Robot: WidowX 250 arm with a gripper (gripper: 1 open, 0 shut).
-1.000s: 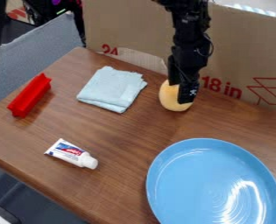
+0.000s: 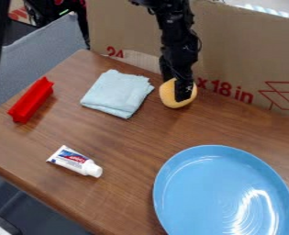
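My black gripper (image 2: 181, 78) hangs from the top of the view, down at a round pale yellow object (image 2: 172, 95) near the back of the wooden table. Its fingers overlap the object's upper right part, which hides some of it; whether they touch it is hard to tell. The dark fingers look apart, though their tips are partly unclear.
A folded light blue cloth (image 2: 115, 92) lies left of the yellow object, a red item (image 2: 31, 99) at the left edge, a toothpaste tube (image 2: 75, 162) at front left, a large blue plate (image 2: 214, 188) at front right. A cardboard wall (image 2: 250, 64) stands behind; the table's centre is clear.
The gripper has shifted slightly and turned over the yellow object, which sits a little higher and further left in the view than before. The other objects are unmoved.
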